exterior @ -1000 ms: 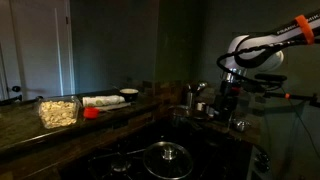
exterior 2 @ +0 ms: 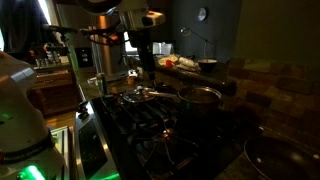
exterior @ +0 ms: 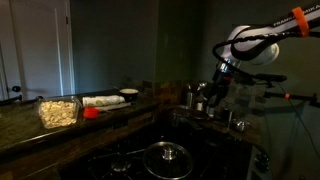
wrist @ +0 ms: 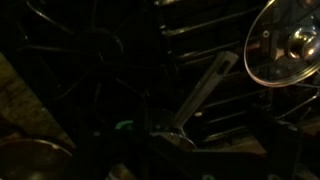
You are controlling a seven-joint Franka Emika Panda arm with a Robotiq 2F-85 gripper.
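Note:
My gripper (exterior: 208,104) hangs over the right part of the stove in exterior view 1, apart from the glass lid (exterior: 168,160). Its dark fingers are spread in the wrist view, with no object visibly held. Below them, a pan with a long metal handle (wrist: 207,88) is partly hidden by the gripper. The round glass lid (wrist: 292,42) with its knob shows at the upper right there. In exterior view 2 a dark pot (exterior 2: 200,98) stands on the stove.
On the counter are a clear container of pale pieces (exterior: 58,112), a red item (exterior: 91,112), a rolled white cloth (exterior: 101,100) and a bowl (exterior: 129,92). Another round pan (exterior 2: 280,157) lies at the right of exterior view 2. Much of the stove is very dark.
In exterior view 1 my gripper has swung left and its wrist has tilted. The lid and the things on the counter have stayed in place.

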